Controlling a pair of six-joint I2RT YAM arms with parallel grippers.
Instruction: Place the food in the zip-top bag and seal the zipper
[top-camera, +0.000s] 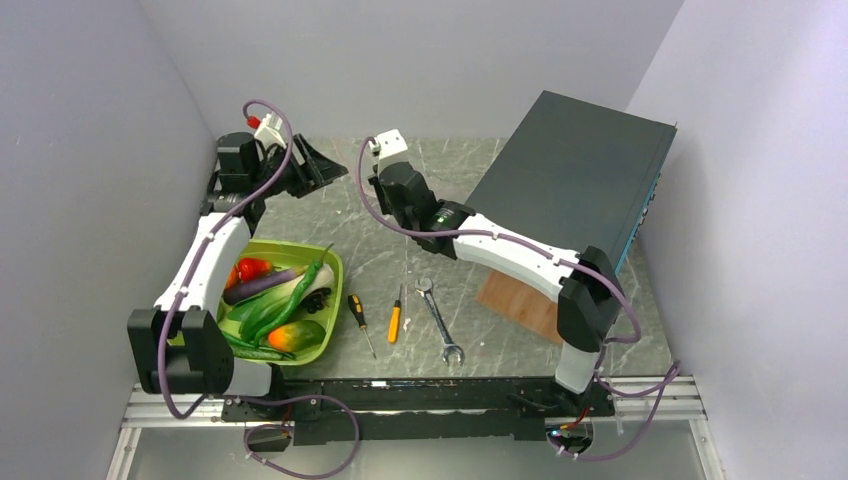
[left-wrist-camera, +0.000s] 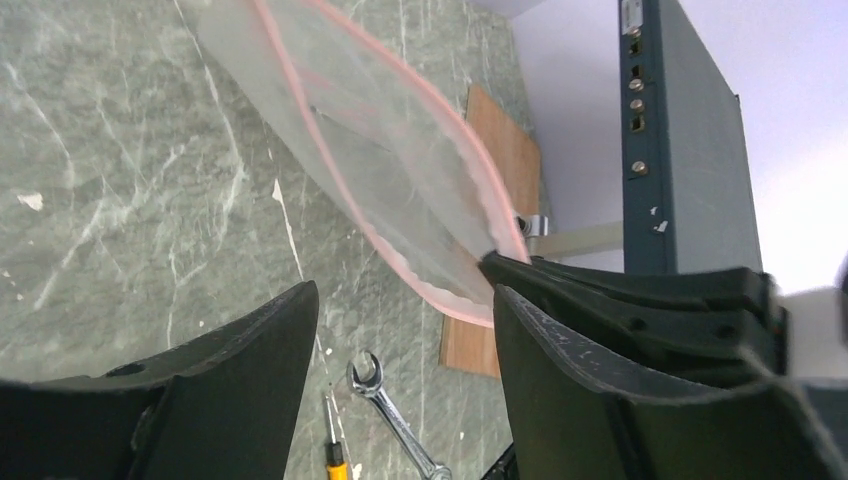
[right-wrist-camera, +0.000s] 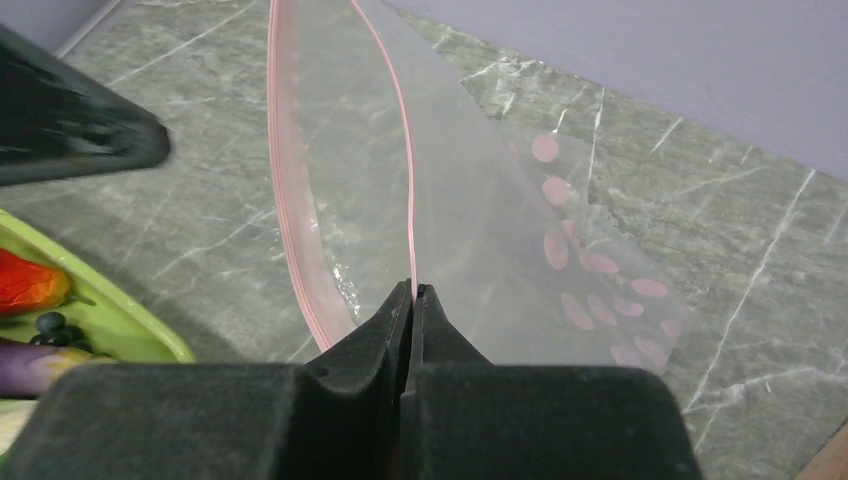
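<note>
The clear zip top bag (right-wrist-camera: 480, 220), with pink dots low on one side, hangs with its pink-edged mouth spread apart. My right gripper is shut on one pink rim of that mouth. In the left wrist view, the bag (left-wrist-camera: 370, 130) opens towards my left gripper, whose fingers (left-wrist-camera: 255, 340) are spread with nothing held between them. The food lies in a green basket (top-camera: 338, 290) at the left: a red pepper (top-camera: 254, 268), an eggplant (top-camera: 262, 285), long green peppers (top-camera: 300, 290), dark grapes (top-camera: 316, 300) and a papaya (top-camera: 297, 335).
Two screwdrivers (top-camera: 395, 318) and a wrench (top-camera: 438, 322) lie on the marble surface in front. A large dark box (top-camera: 580, 160) fills the right side, with a wooden board (top-camera: 520, 305) below its edge. Part of the counter behind the grippers is clear.
</note>
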